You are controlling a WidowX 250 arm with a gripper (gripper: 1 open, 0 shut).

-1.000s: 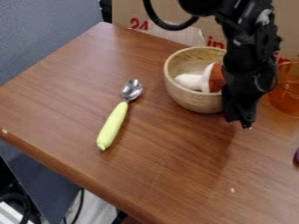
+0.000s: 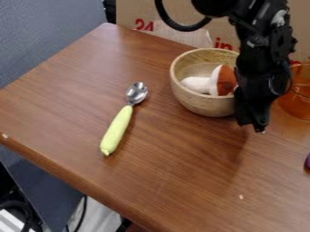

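Note:
My black gripper (image 2: 252, 116) hangs low at the right side of a light wooden bowl (image 2: 191, 98), close to or against its rim. Inside the bowl lies a mushroom-shaped item with a white stem (image 2: 198, 84) and a brown-orange cap (image 2: 223, 80), partly hidden by the gripper. I cannot tell whether the fingers are open or shut. A spoon (image 2: 121, 120) with a pale yellow-green handle lies on the table left of the bowl.
An orange translucent container (image 2: 298, 101) stands right of the gripper, and a purple object (image 2: 306, 161) shows at the right edge. Cardboard (image 2: 155, 20) stands behind. The wooden table (image 2: 85, 109) is otherwise clear at left and front.

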